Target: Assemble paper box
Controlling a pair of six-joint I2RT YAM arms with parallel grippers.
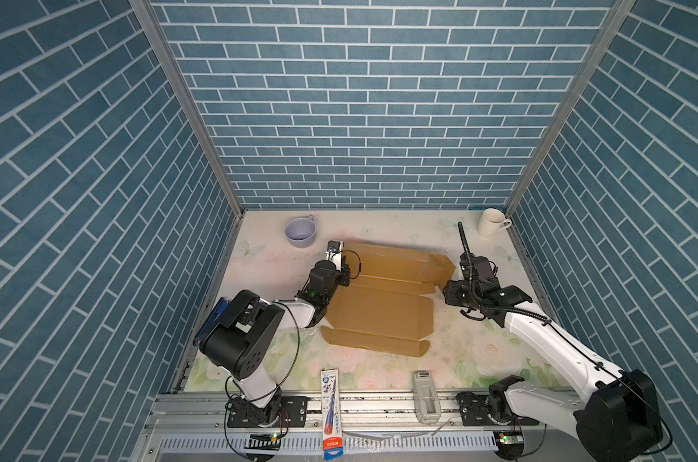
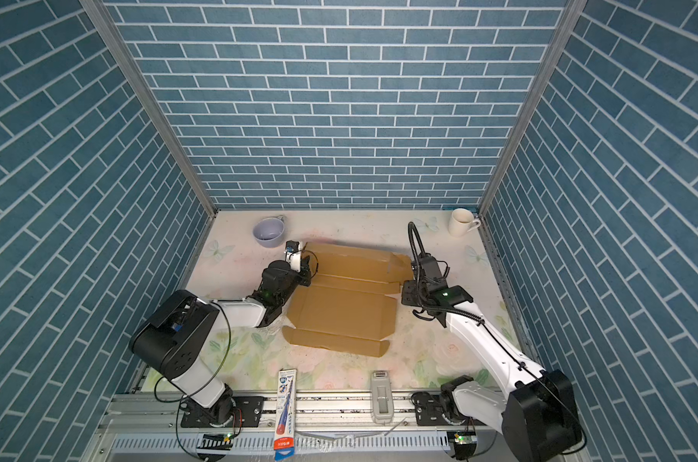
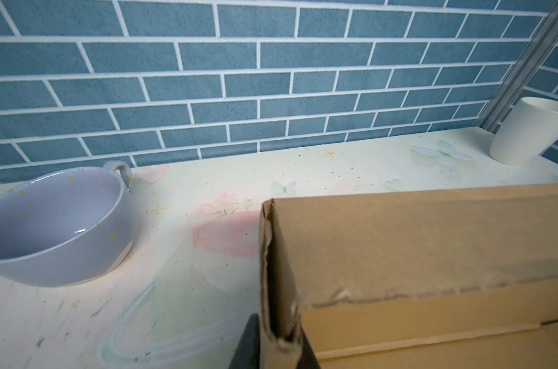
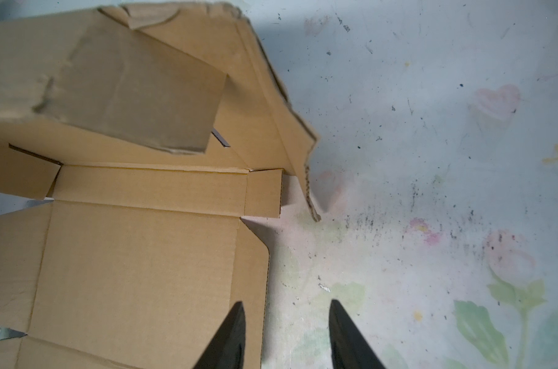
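Observation:
A partly folded brown cardboard box (image 1: 383, 309) lies in the middle of the table. Its back wall (image 1: 391, 263) stands raised; the front flap (image 1: 376, 342) lies low. At the back-left corner, my left gripper has one finger (image 3: 248, 344) on each side of the folded cardboard edge; whether they press on it cannot be made out. A bent end flap (image 4: 273, 117) juts out at the box's back right. My right gripper is open and empty, by the right side flap (image 4: 249, 276) of the bottom panel.
Behind the box at left sits a lilac cup (image 1: 300, 231); a white mug (image 1: 491, 223) stands in the back-right corner. A packaged tool (image 1: 330, 412) and a grey device (image 1: 425, 396) lie along the front rail. The table's right side has free room.

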